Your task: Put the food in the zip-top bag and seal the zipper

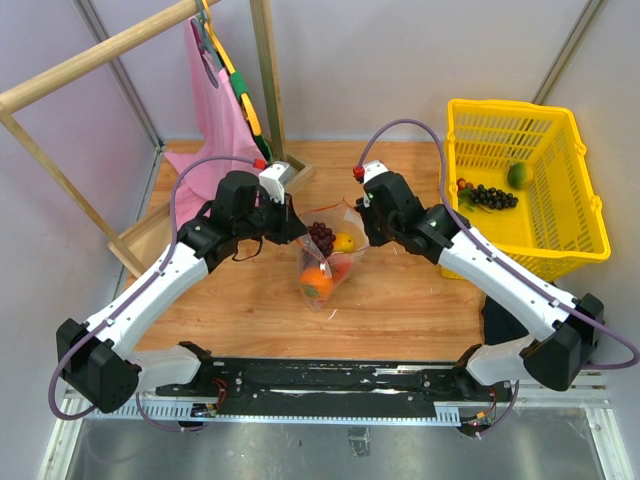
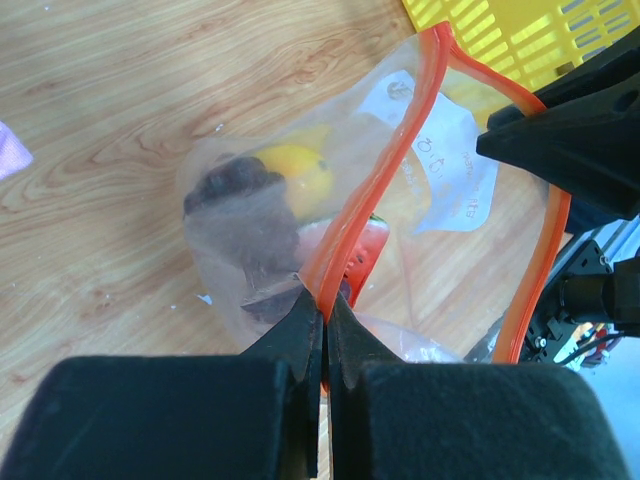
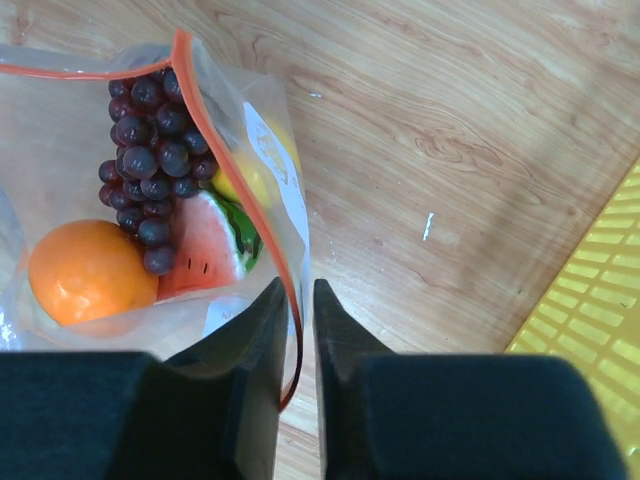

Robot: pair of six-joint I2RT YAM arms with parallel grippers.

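Note:
A clear zip top bag [image 1: 313, 215] with an orange rim [image 3: 222, 160] stands mouth-up between my arms. Inside it, the right wrist view shows dark grapes [image 3: 150, 155], an orange [image 3: 92, 272], a watermelon slice [image 3: 203, 247] and a yellow fruit [image 3: 252, 180] partly behind the bag's label. My left gripper is shut on the bag's rim at one side of the mouth. Across the mouth, my right gripper is slightly open, with the rim running between its fingers, close against the left one.
A yellow basket [image 1: 525, 235] stands at the right, holding black grapes [image 1: 488, 196] and a green fruit [image 1: 520, 176]. A wooden frame [image 1: 90, 55] with a pink cloth [image 1: 218, 120] stands at the back left. A dark cloth lies at the front right of the tabletop, partly under my right arm.

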